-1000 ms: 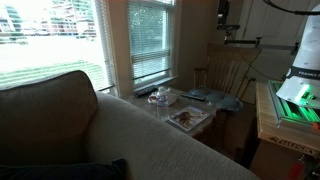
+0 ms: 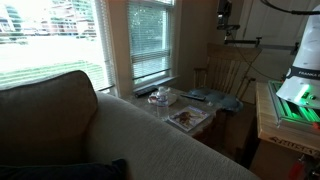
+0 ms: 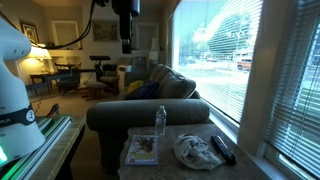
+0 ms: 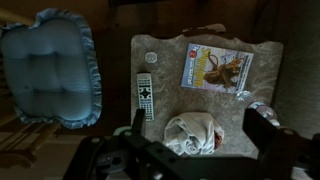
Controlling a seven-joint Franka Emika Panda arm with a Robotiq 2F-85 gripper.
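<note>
A magazine [image 4: 217, 68] with a brown figure on its cover lies flat on the small grey-brown table [image 4: 172, 85]. Near it lie a crumpled white cloth [image 4: 195, 133] and a remote control [image 4: 145, 97], dark in the second exterior view. A clear plastic bottle [image 3: 160, 121] stands upright beside the magazine. High above the tabletop hangs my gripper. Its two dark fingers are wide apart in the wrist view, with only the table and its objects visible far below, so it is open and touching nothing.
A grey sofa [image 3: 180, 90] borders the table, and windows with blinds [image 2: 150, 40] rise behind it. A chair with a blue-grey cushion [image 4: 48, 68] stands at another side. A small round item [image 4: 151, 57] sits near the table's edge.
</note>
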